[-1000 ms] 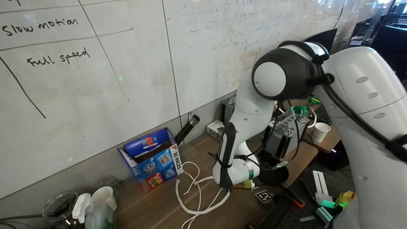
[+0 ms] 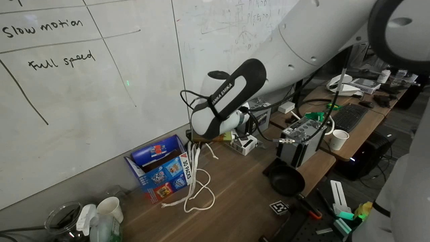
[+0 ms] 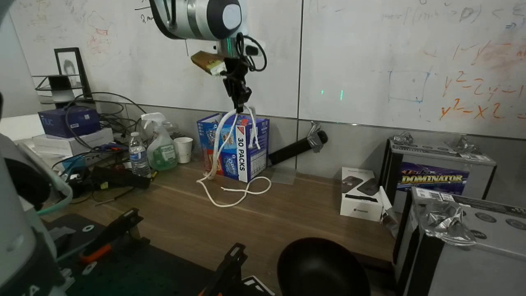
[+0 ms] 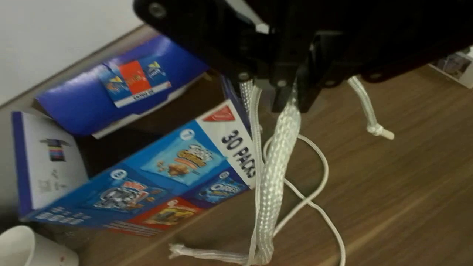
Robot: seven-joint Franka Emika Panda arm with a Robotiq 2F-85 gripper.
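Observation:
A bundle of white rope (image 4: 278, 177) hangs from my gripper (image 3: 240, 107), which is shut on it above the table. In the wrist view the thick braided strand comes straight down from between the dark fingers, with thinner strands beside it. The rope's lower loops (image 3: 236, 200) rest on the wooden table in front of the snack box. That blue box (image 2: 163, 175), marked "30 PACKS", stands open against the wall, its flap raised. In the wrist view my gripper is to the right of the box's opening. The grip point itself is partly hidden by the dark fingers.
A paper cup (image 3: 183, 149) and a spray bottle (image 3: 161, 143) stand left of the box. A black tube (image 3: 296, 149) leans at its right. A black pan (image 2: 286, 179) sits near the table's right side. The middle of the table is largely clear.
My arm has reached toward the wall and lifted, carrying part of the rope up off the table beside the box. More of the rope now hangs off the table.

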